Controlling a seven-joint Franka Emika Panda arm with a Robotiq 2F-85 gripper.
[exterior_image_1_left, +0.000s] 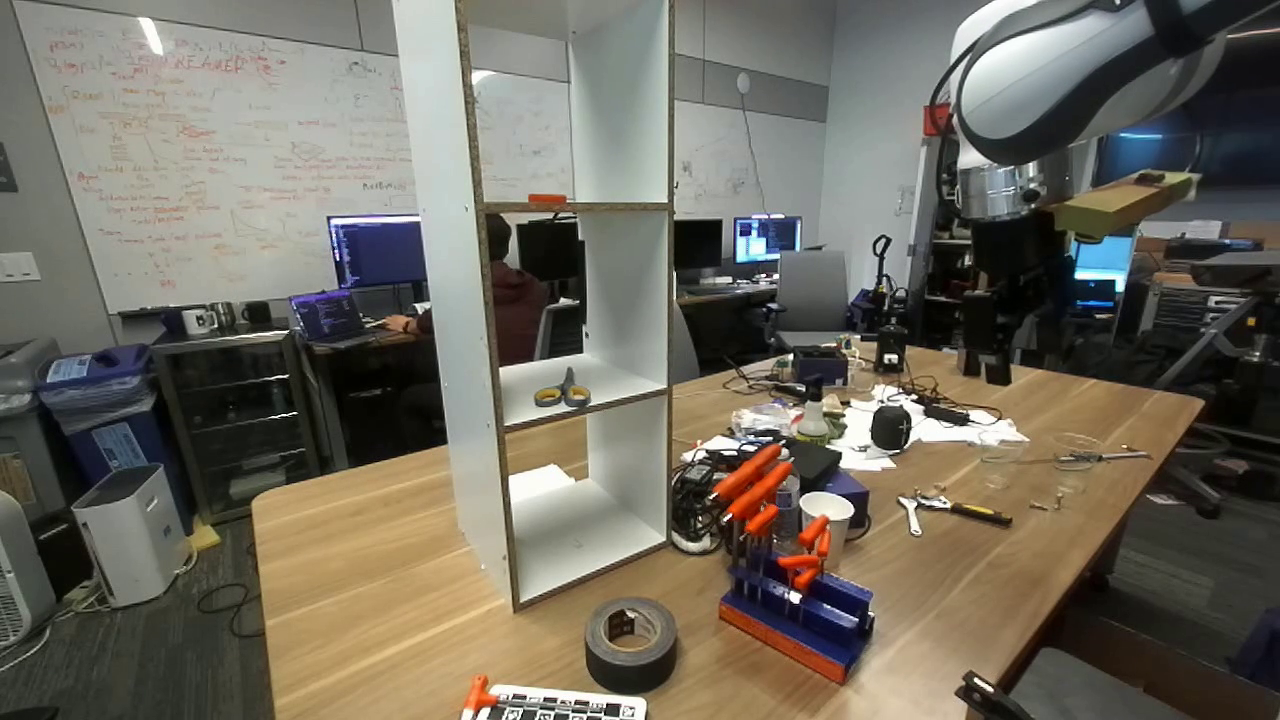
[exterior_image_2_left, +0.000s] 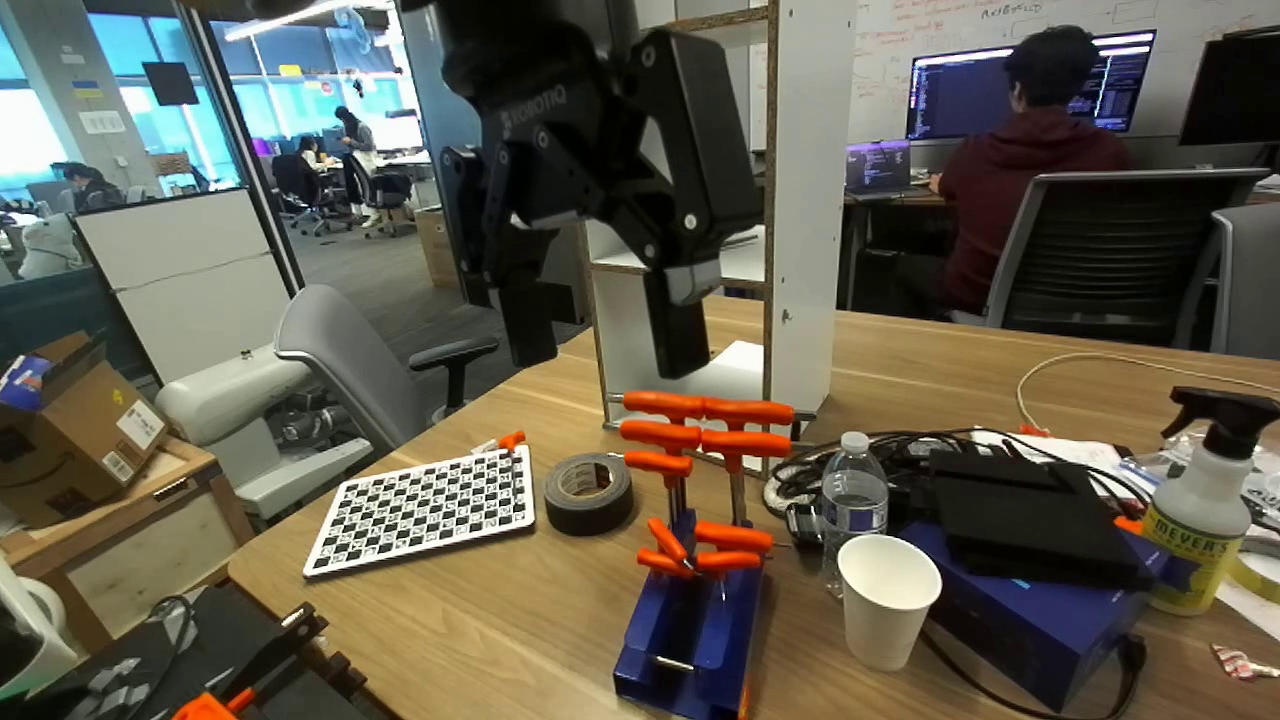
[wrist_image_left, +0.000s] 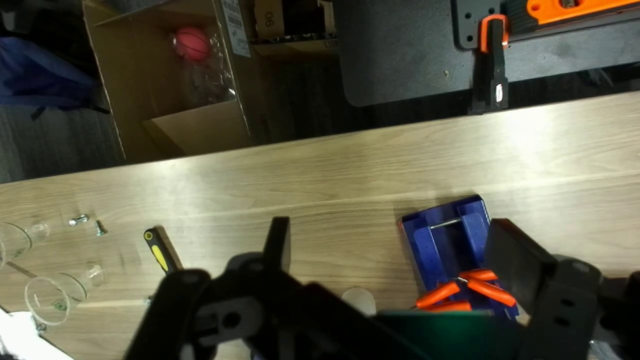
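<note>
My gripper (exterior_image_2_left: 608, 354) hangs open in the air above the table, its two fingers well apart and nothing between them. In exterior view 1 the gripper (exterior_image_1_left: 990, 366) is at the upper right, high over the table. The wrist view shows it (wrist_image_left: 387, 243) from above, with the blue tool holder and some bare wood between the fingers. Below stands a blue tool holder (exterior_image_2_left: 690, 654) with several orange-handled hex keys (exterior_image_2_left: 744, 412) upright in it. A roll of dark tape (exterior_image_1_left: 631, 644) lies flat beside the white shelf unit (exterior_image_1_left: 462, 300). On its middle shelf are scissors (exterior_image_1_left: 563, 390); an orange item (exterior_image_1_left: 547, 199) lies one level up.
Close to the tool holder are a white paper cup (exterior_image_2_left: 888, 594), a water bottle (exterior_image_2_left: 854, 498) and a blue box (exterior_image_2_left: 1032, 636) amid cables. A checkered board (exterior_image_2_left: 426, 510) lies near one table edge. Bare wood (wrist_image_left: 336, 174) runs along the table's edge.
</note>
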